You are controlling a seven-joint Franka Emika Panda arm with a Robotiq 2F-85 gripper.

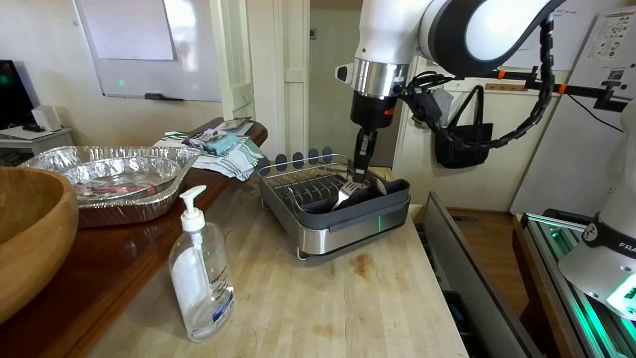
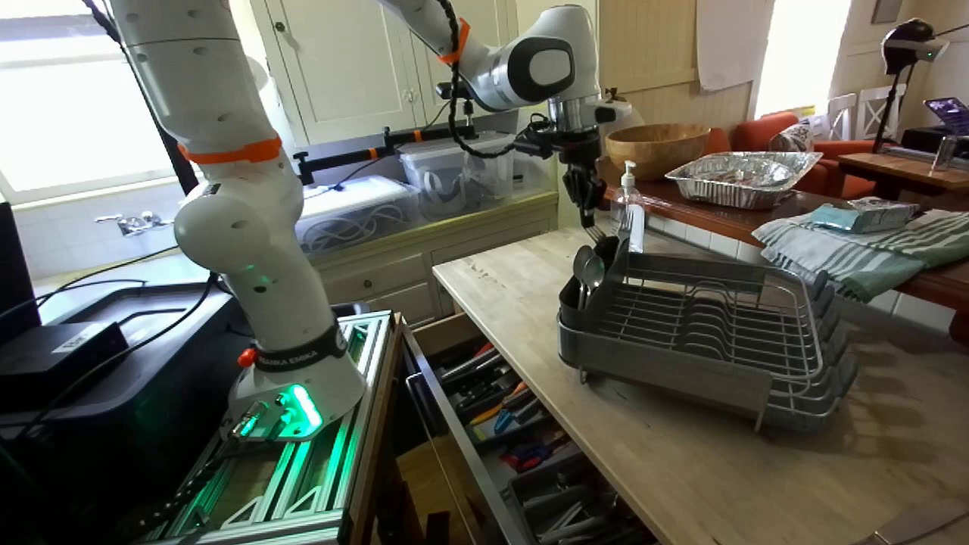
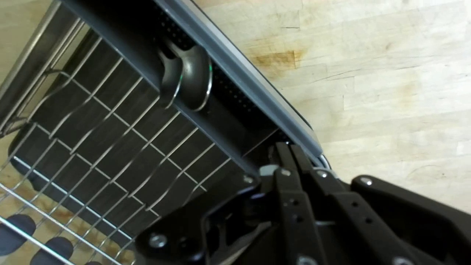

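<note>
A metal fork shows at the tips of my gripper, above the dark utensil caddy on the side of the dish rack. In the second exterior view the fork shows just under the fingers. The fingers are closed on the fork. In the wrist view my gripper reaches over one end of the caddy, with a pale metal piece by the fingers. Two spoons rest in another part of the caddy.
A pump bottle stands on the wooden counter. An open drawer of utensils lies beside the counter. Foil trays and a wooden bowl occupy the side table. Bare counter surrounds the rack's near side.
</note>
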